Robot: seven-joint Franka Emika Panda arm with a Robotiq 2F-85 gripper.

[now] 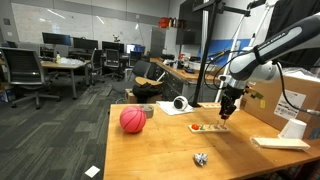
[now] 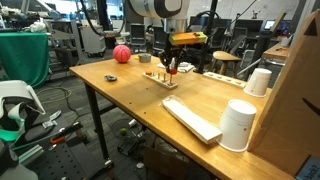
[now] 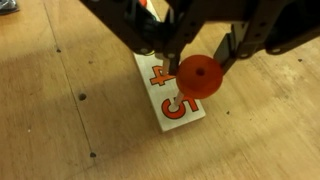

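An orange-red round piece with a dark centre hole [image 3: 200, 77] sits between the fingertips of my gripper, which is shut on it. Below it in the wrist view lies a pale wooden board [image 3: 181, 119] with the orange numbers 4 and 5. The piece overlaps the board's 5 end in this view; whether it touches a peg there cannot be told. Exterior view 1 has the gripper [image 1: 229, 110] over the right end of the board [image 1: 209, 127], whose left end carries a red piece. From the other side, the gripper [image 2: 172, 62] is just above the board [image 2: 160, 80].
A red ball [image 1: 133, 119] rests left of the board, and a small silvery object [image 1: 201, 158] lies near the front edge. Toward the right are a flat white block [image 1: 281, 142] and a white container [image 1: 293, 129]. Bare wood surrounds the board.
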